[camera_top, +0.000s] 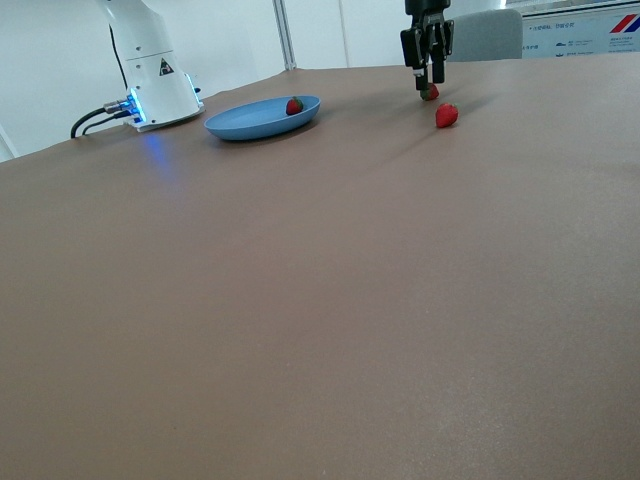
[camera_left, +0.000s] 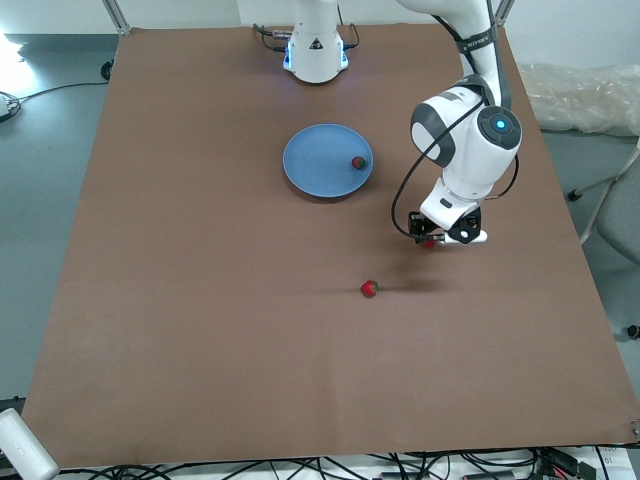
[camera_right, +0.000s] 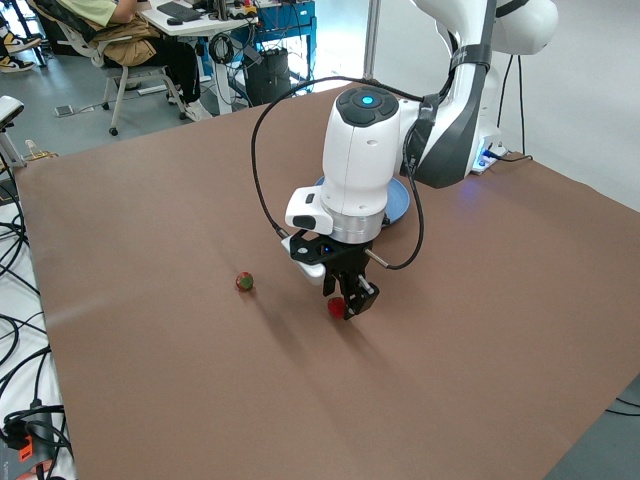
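Observation:
My gripper (camera_top: 429, 80) is low over a strawberry (camera_top: 432, 92) on the brown table, its black fingers pointing down around or just beside it; in the left view that berry (camera_left: 428, 243) is mostly hidden by the gripper, and in the right view the berry (camera_right: 336, 307) shows beneath it. Whether the fingers are closed on it is unclear. A second strawberry (camera_left: 369, 289) lies on the bare table, nearer the front. A third strawberry (camera_left: 359, 162) sits on the blue plate (camera_left: 315, 160) toward the back.
The robot base (camera_left: 315, 55) stands at the back behind the plate. The table (camera_left: 250, 330) is otherwise clear. Cables run beyond the near edge, and a grey chair (camera_left: 625, 210) is beside the right edge.

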